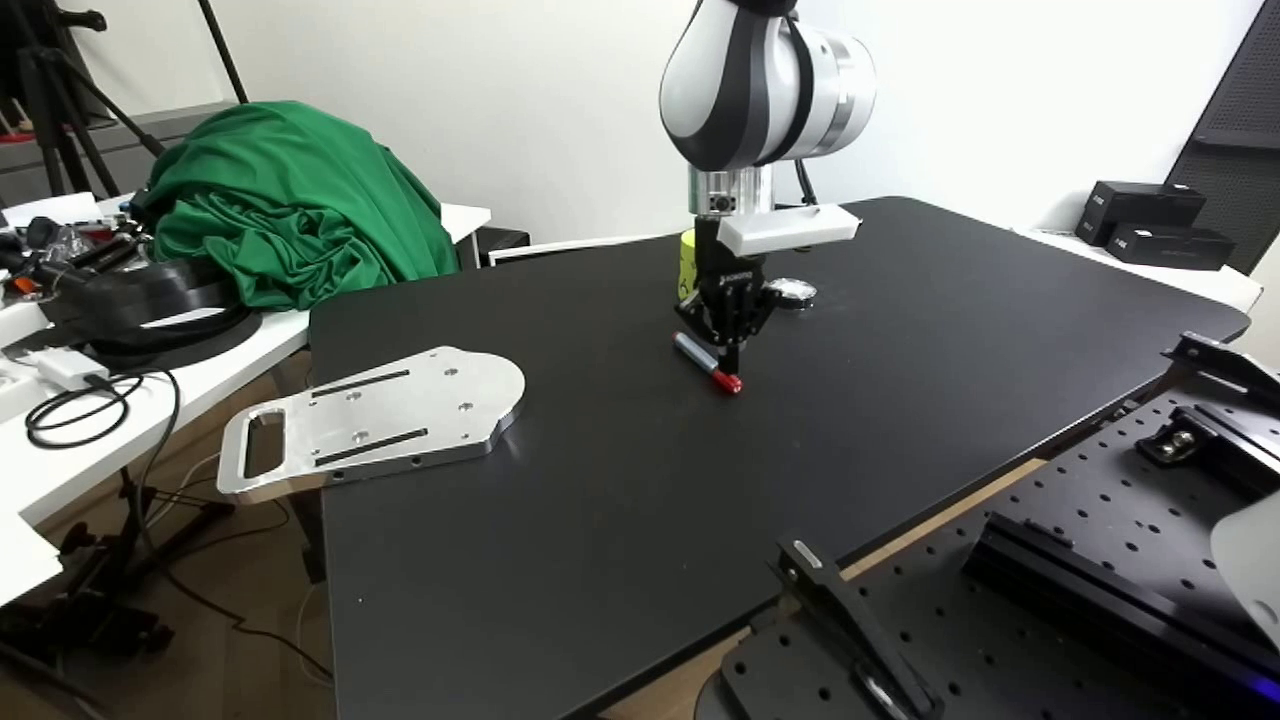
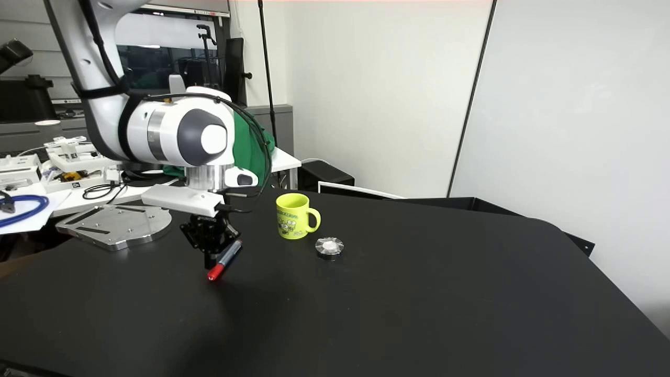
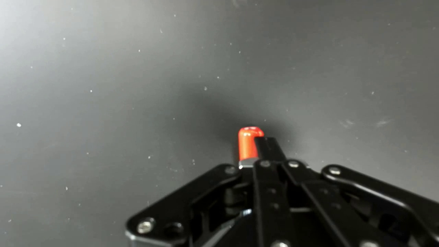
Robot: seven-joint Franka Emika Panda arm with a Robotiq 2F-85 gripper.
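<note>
In the wrist view the gripper is shut, its fingers pressed together with nothing visible between the tips. Right beside them on the left shows the red end of a marker (image 3: 248, 144); the rest of it is hidden under the linkage. In exterior view 1 the grey-blue marker (image 1: 696, 350) slants past the lower end of the gripper (image 1: 728, 360), red end toward the camera. Exterior view 2 shows the marker (image 2: 230, 254) alongside the gripper (image 2: 209, 261). Whether the marker touches the table or the fingers cannot be told.
Behind the arm stand a yellow-green mug (image 2: 292, 217) and a small round silver-topped object (image 2: 330, 247). A flat metal plate (image 1: 396, 414) lies at the table's left edge. The black table is clear in front and to the right.
</note>
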